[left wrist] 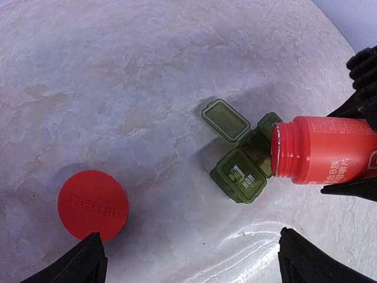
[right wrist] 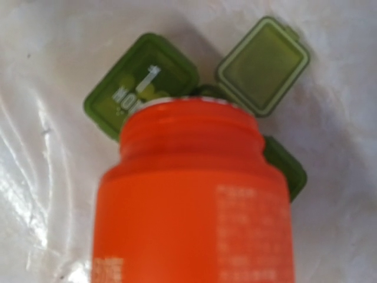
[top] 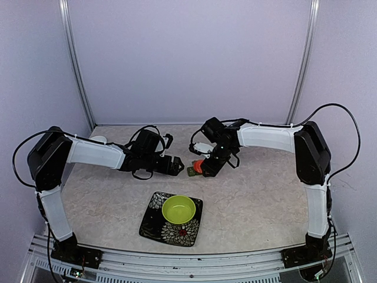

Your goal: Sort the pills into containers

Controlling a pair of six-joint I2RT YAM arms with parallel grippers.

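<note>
A red pill bottle (left wrist: 333,147) lies tipped sideways, my right gripper (top: 208,167) shut on it. Its uncapped mouth is over the green pill box (left wrist: 238,177). In the right wrist view the bottle (right wrist: 194,200) covers much of the box; that gripper's fingers do not show there. The "1 MON" lid (right wrist: 144,82) is down, with roundish pills visible beneath it. Another lid (left wrist: 225,119) is flipped open beside the middle compartment, whose contents are hard to see. My left gripper stands open, nothing between its fingers. A red cap (left wrist: 93,205) lies on the table.
Toward the front, a black flower-patterned tray (top: 152,224) carries a lime-green bowl (top: 178,209). A white round object (top: 99,139) is partly hidden behind the left arm. The right front of the table is clear. Both grippers are close together.
</note>
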